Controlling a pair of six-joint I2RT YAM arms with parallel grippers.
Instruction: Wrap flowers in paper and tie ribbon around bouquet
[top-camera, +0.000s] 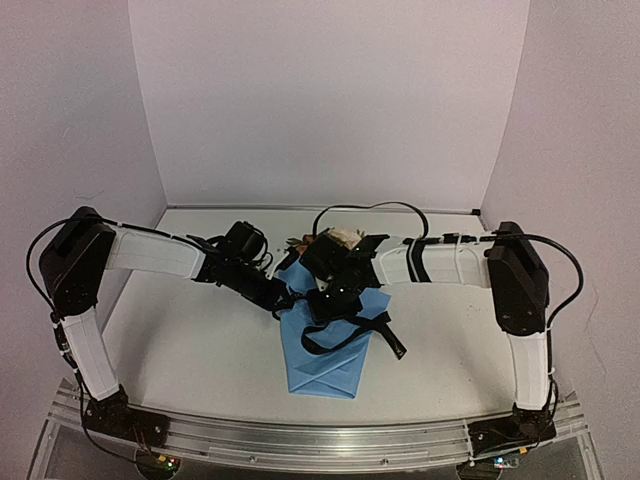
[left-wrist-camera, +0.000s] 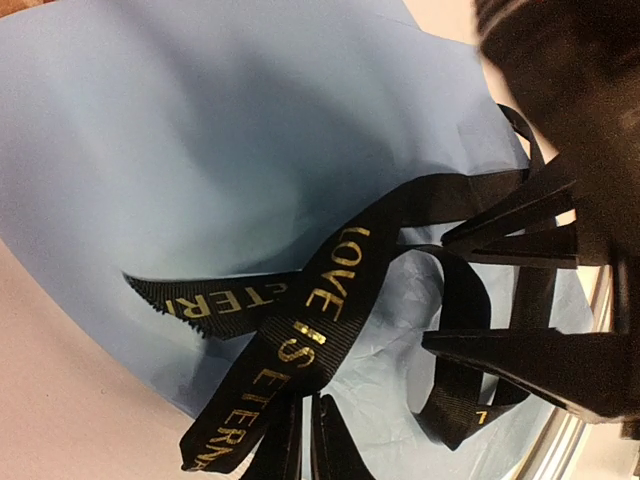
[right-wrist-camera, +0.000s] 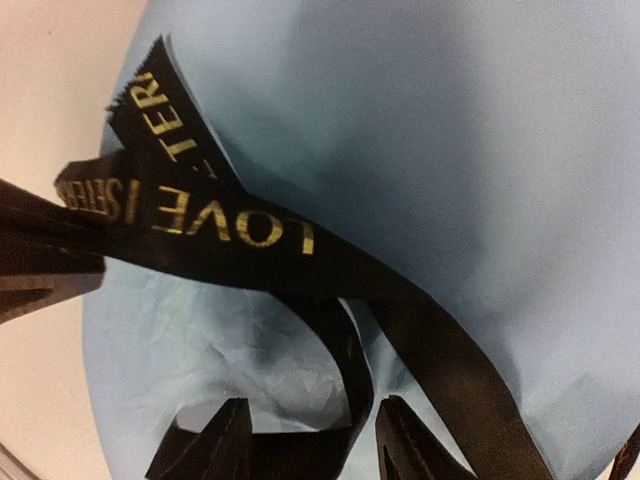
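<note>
The black ribbon (left-wrist-camera: 335, 285) with gold lettering crosses over itself on the bouquet's blue wrapping (top-camera: 323, 370). A short tail (left-wrist-camera: 200, 305) sticks out beneath the lettered strip. At the ribbon's left part, my left gripper (top-camera: 290, 300) is at its edge, narrow fingers (left-wrist-camera: 285, 440) slightly apart; the free end hangs past them. My right gripper stands open over the wrapping, a ribbon loop (right-wrist-camera: 345, 365) passing between its spread fingers. Flower heads (top-camera: 347, 237) show only in part behind the right arm.
The ribbon's other end (top-camera: 395, 345) reaches past the wrapping's right edge. Both arms are close together over the bouquet. White table (top-camera: 210, 350) is bare to left and right; a metal rail (top-camera: 320, 440) runs along the front.
</note>
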